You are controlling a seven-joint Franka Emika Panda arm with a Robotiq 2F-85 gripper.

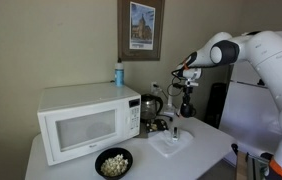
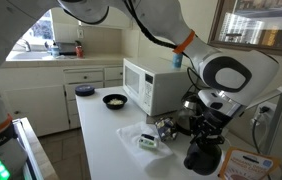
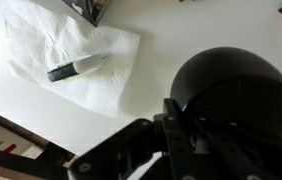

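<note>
A black, round, open vessel (image 3: 243,85) fills the right of the wrist view. My gripper is shut on its near rim. In the second exterior view the same dark vessel (image 2: 204,157) hangs below the white wrist of the arm, at the right end of the counter. The first exterior view shows my gripper (image 1: 188,83) just right of centre, with the vessel (image 1: 187,105) beneath it. Whether the vessel touches the counter I cannot tell.
A white paper towel (image 3: 116,72) holds a small black-and-white object (image 3: 76,68). The white microwave (image 1: 91,126), a kettle (image 1: 151,106) and a black bowl (image 1: 102,169) of pale pieces stand to the left. Counter between towel and vessel looks free.
</note>
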